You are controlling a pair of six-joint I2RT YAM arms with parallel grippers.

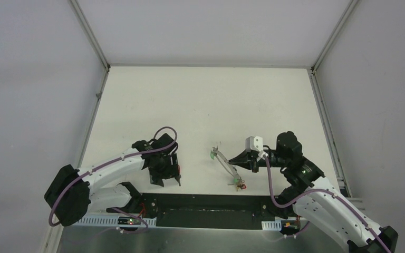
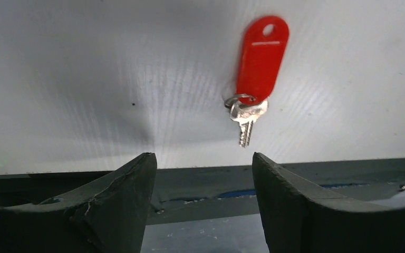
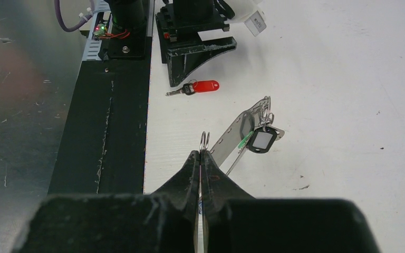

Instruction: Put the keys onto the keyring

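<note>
A key [image 2: 246, 126] on a small ring with a red tag [image 2: 261, 60] lies flat near the table's front edge. My left gripper stands open over it, fingers apart, and mostly hides it in the top view. My right gripper is shut, with thin wire loops held at its fingertips. From it, a long metal holder [image 3: 232, 138] with rings and a black tag [image 3: 261, 139] hangs above the table, with green and red pieces at its ends in the top view.
The white table [image 1: 205, 95] is clear across its back and middle. A dark rail [image 1: 205, 205] runs along the front edge, between the two arm bases. Walls stand at both sides and the back.
</note>
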